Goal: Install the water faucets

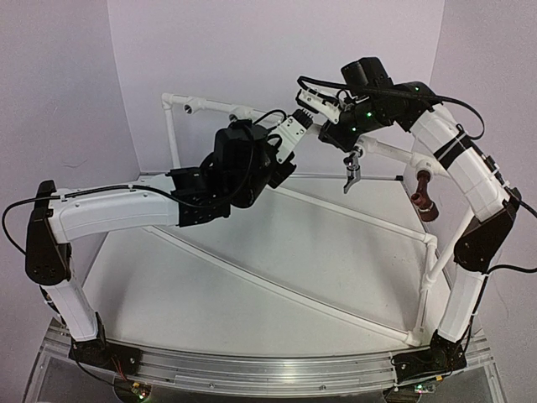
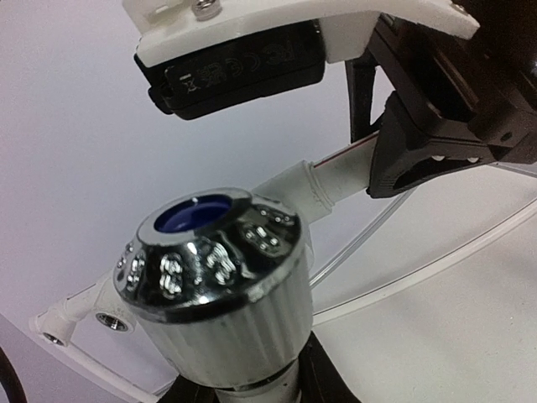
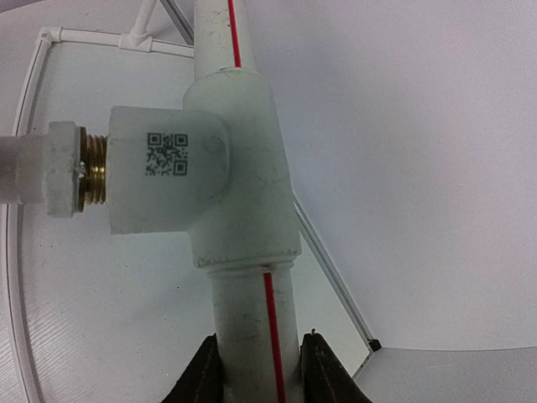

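In the left wrist view, a faucet [image 2: 222,311] with a chrome, blue-centred face and whitish body has its neck between my left gripper's [image 2: 252,390] fingers, the gripper shut on it. From the right wrist view, a pale fitting [image 3: 63,168] meets a white tee [image 3: 239,168] with a QR code; brass thread [image 3: 95,170] shows between them. My right gripper is shut around the white pipe beside that tee. A chrome faucet [image 1: 352,170] and a brown-red one [image 1: 424,197] hang from the pipe frame [image 1: 382,149] farther right.
Both arms come close together at the upper pipe. To the left, the bar carries open sockets [image 2: 112,321]. Lower white pipes [image 1: 277,288] cross the floor panel [image 1: 193,294], which is otherwise clear.
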